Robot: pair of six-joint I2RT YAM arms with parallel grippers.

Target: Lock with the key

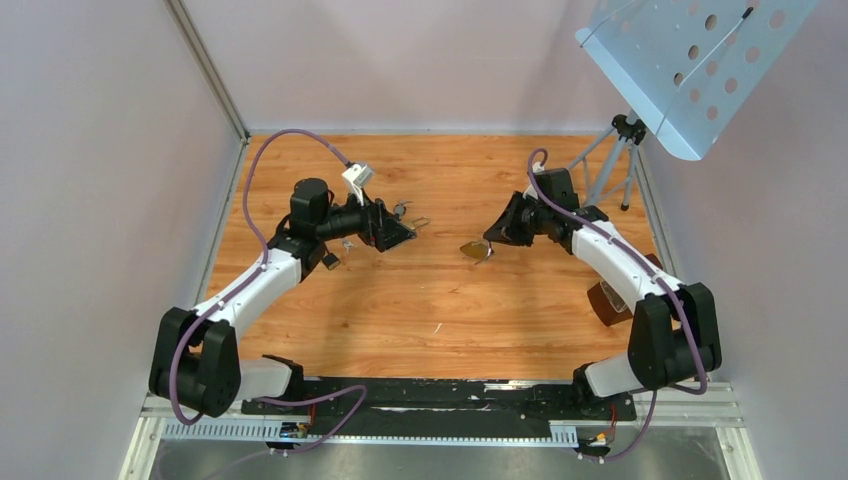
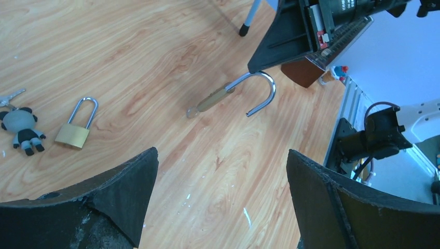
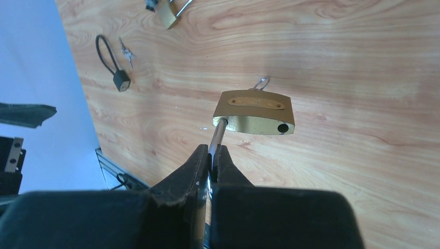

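A large brass padlock [image 3: 254, 104] hangs above the table with its shackle [image 2: 271, 88] sprung out of the body. My right gripper is shut on that shackle, whose rod shows between the fingertips. At the body's far end a small metal loop [image 3: 263, 82] sticks out, perhaps a key's head or ring; the keyhole is hidden. My left gripper stands open and empty, left of the large padlock in the top view [image 1: 478, 250]. A key [image 2: 11, 97] lies by a bear figure [image 2: 21, 124] on the table, and other keys [image 3: 126, 53] lie elsewhere.
A smaller brass padlock [image 2: 74, 134] lies closed beside the bear. A black padlock with a long shackle [image 3: 122, 80] lies at the table's left. A brown box [image 1: 608, 303] stands at the right, tripod legs [image 1: 625, 170] behind it. The front middle of the table is clear.
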